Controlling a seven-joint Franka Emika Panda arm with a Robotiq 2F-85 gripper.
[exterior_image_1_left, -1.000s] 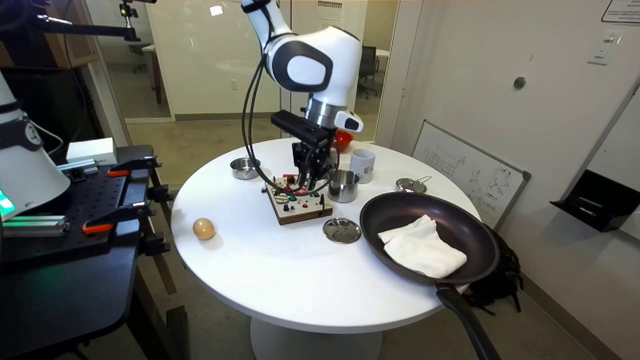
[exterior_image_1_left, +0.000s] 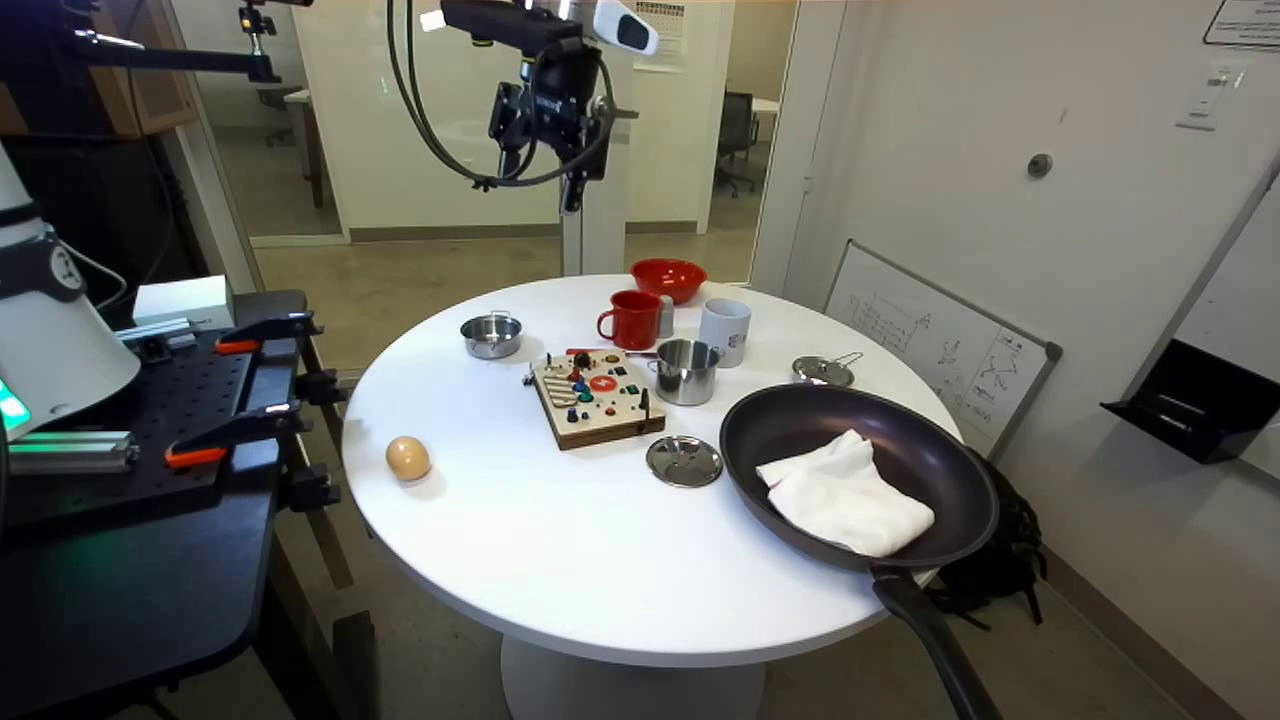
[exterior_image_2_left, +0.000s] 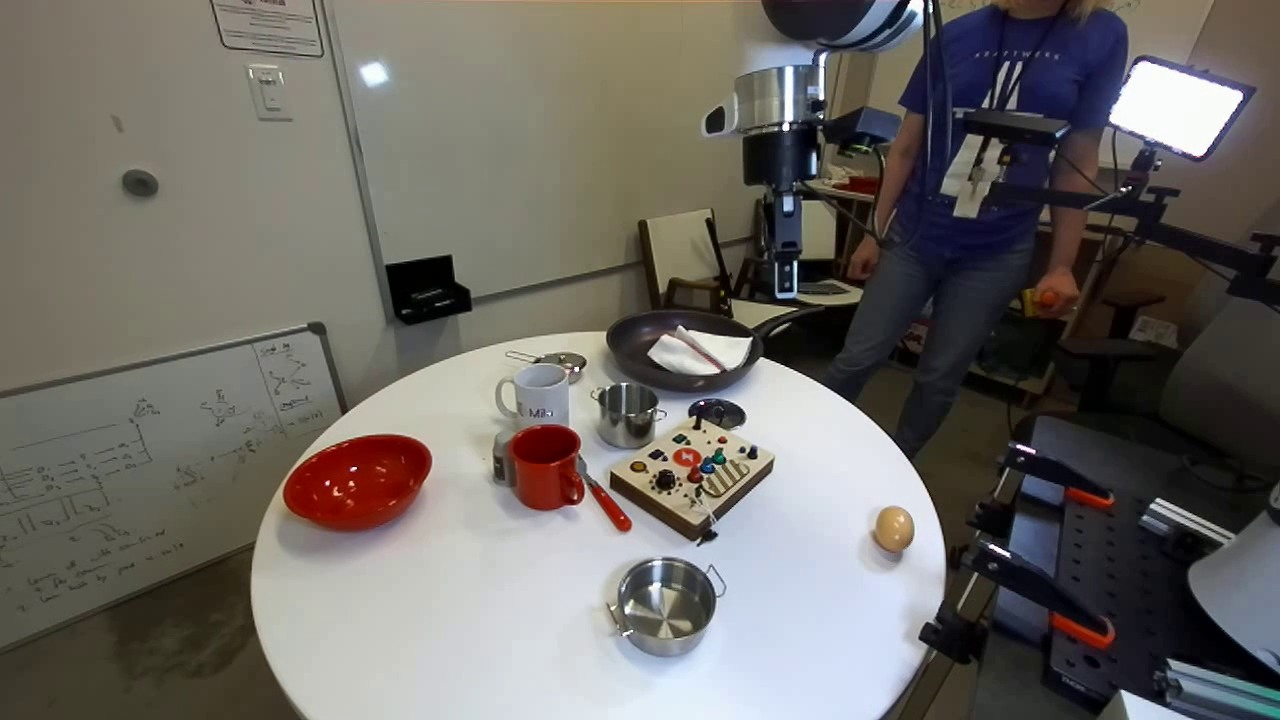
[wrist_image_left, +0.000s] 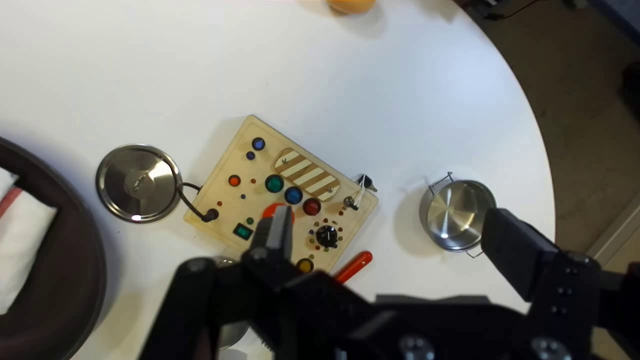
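High above the round white table hangs my gripper (exterior_image_1_left: 573, 192), clear of everything on it. Its fingers stand wide apart in the wrist view, with nothing held between them; the gripper is open. Below lies a wooden board (wrist_image_left: 282, 192) with coloured buttons, knobs and a striped plate. A red-handled utensil (exterior_image_2_left: 607, 502) rests between that board and a red mug (exterior_image_2_left: 547, 466). On the other side of the board is a shallow steel pot (exterior_image_2_left: 667, 606). A taller steel pot (exterior_image_1_left: 686, 372) stands by the board and is mostly hidden by my gripper in the wrist view.
A black pan (exterior_image_1_left: 768, 420) holding a white cloth (exterior_image_1_left: 849, 498) sits at the table's edge. Around the table are a red bowl (exterior_image_2_left: 360, 480), a white mug (exterior_image_2_left: 540, 394), steel lids (exterior_image_1_left: 684, 461) and an egg (exterior_image_1_left: 408, 458). A person (exterior_image_2_left: 1008, 144) stands behind the table.
My arm has risen from low over the wooden board to well above the table. The red mug, formerly out of sight, now shows; the other objects on the table appear unmoved.
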